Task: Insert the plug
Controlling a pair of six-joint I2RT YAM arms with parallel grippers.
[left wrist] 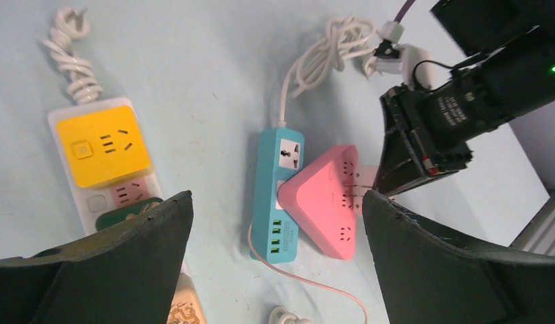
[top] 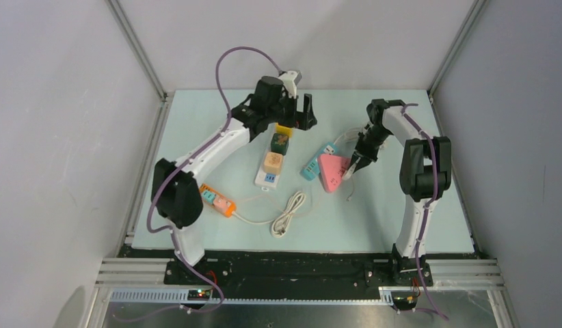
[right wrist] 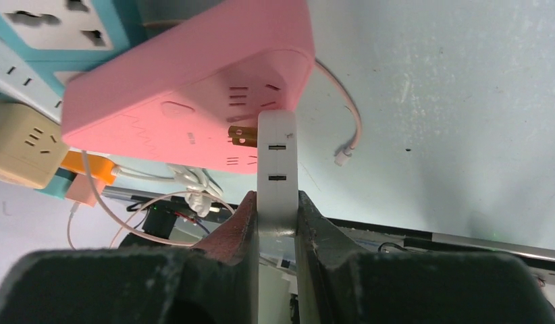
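A white charger plug (right wrist: 277, 175) with two USB ports is gripped upright between the fingertips of my right gripper. Its brass prongs (right wrist: 243, 136) point left and show in front of the slotted face of the pink wedge-shaped socket block (right wrist: 187, 111); they look outside its slots, though contact cannot be told. In the left wrist view the pink block (left wrist: 322, 199) leans against a teal power strip (left wrist: 266, 196). My left gripper (top: 301, 115) stands open above the table, back and left of the pink block, its fingers (left wrist: 119, 260) wide apart with nothing held.
A white strip (top: 260, 176) bearing yellow, green and beige cubes lies left of the teal strip. Farther left is an orange strip (top: 217, 200) with a bundled white cable (top: 288, 213). A thin pink cable (right wrist: 352, 115) trails by the pink block. The front right table is clear.
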